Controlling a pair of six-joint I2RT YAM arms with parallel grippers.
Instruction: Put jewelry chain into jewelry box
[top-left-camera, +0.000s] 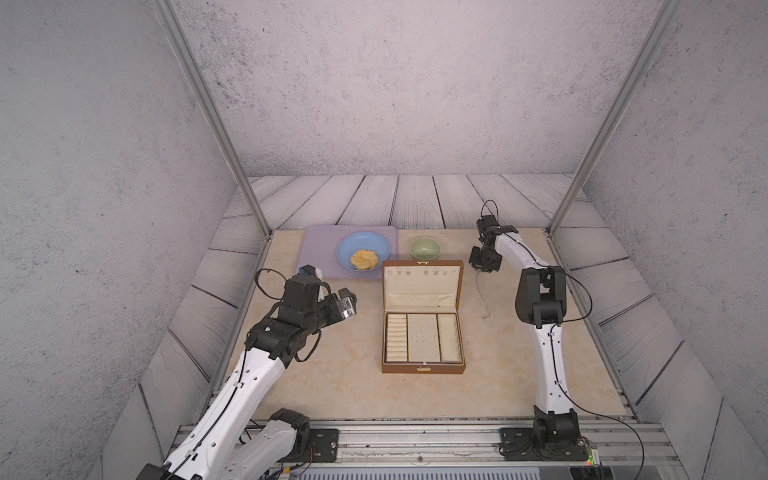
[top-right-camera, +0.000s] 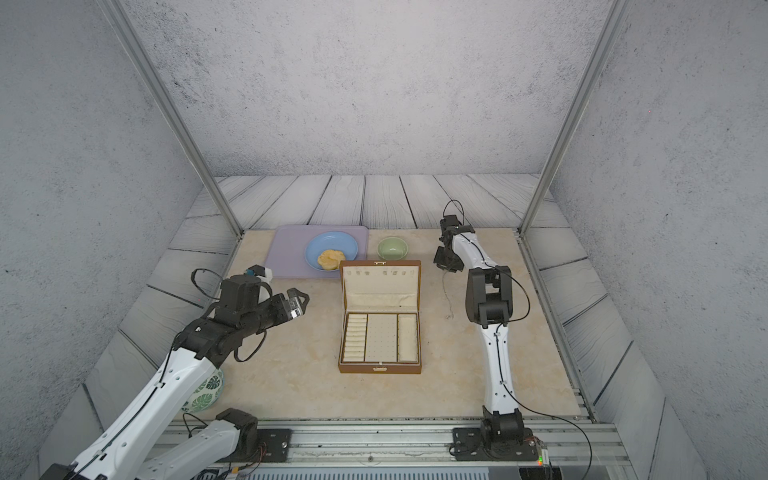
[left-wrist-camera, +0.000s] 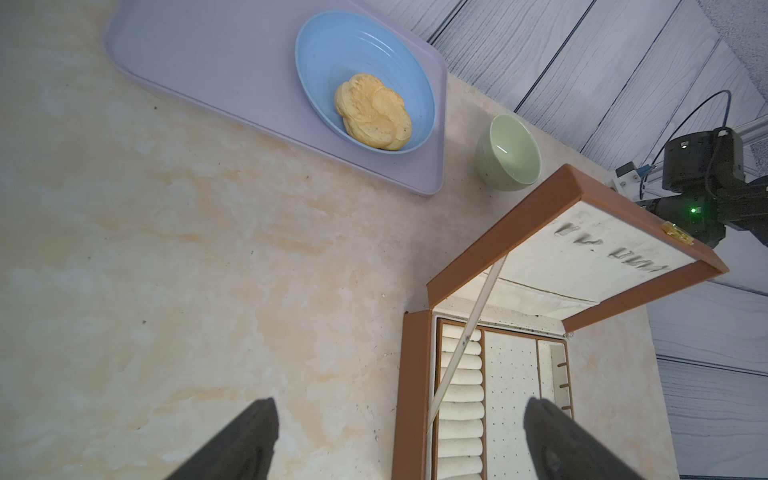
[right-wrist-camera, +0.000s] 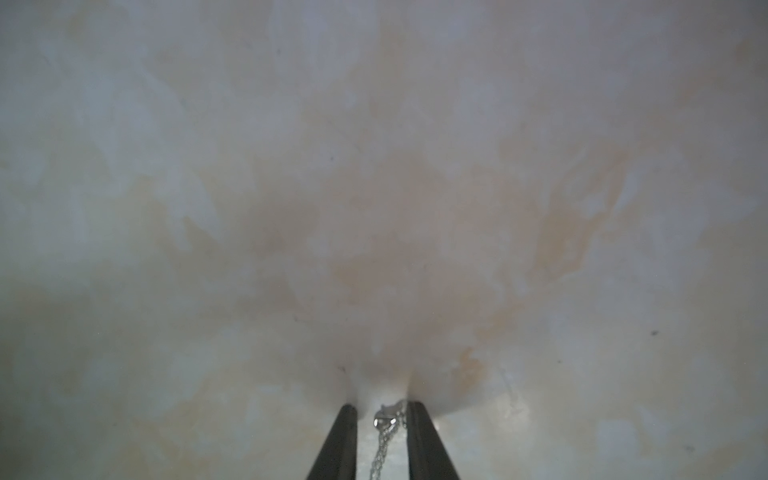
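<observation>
A thin silver chain (top-left-camera: 484, 297) lies stretched on the table to the right of the jewelry box (top-left-camera: 424, 369), whose lid stands up and whose cream compartments are empty. Over the chain's far end is my right gripper, pointing down. Its fingertips are a small gap apart, and the chain's clasp end (right-wrist-camera: 385, 421) shows between them, near the right finger. Whether either finger grips it is not clear. Left of the box, my left gripper hangs above the table, fingers wide apart and empty.
Behind the box are a green bowl (top-left-camera: 425, 249) and a lilac tray (top-left-camera: 312, 240) bearing a blue plate (top-left-camera: 346, 249) with a yellow bun (top-left-camera: 364, 259). The raised lid (left-wrist-camera: 560, 232) stands between the arms. Table right of the box is mostly clear.
</observation>
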